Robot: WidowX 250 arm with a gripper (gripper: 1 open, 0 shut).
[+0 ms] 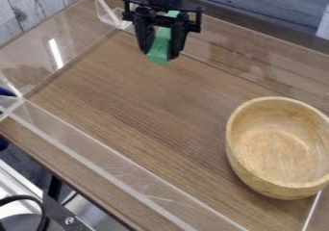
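Observation:
My black gripper point(161, 28) is at the top centre of the camera view, shut on a green object point(162, 44) that hangs below it. Part of the object is hidden behind the fingers.
A large tan wooden bowl point(275, 148) sits at the lower right. The middle and left of the wooden table point(129, 119) are clear. Clear plastic edging runs along the left. A black cable lies at the lower left corner.

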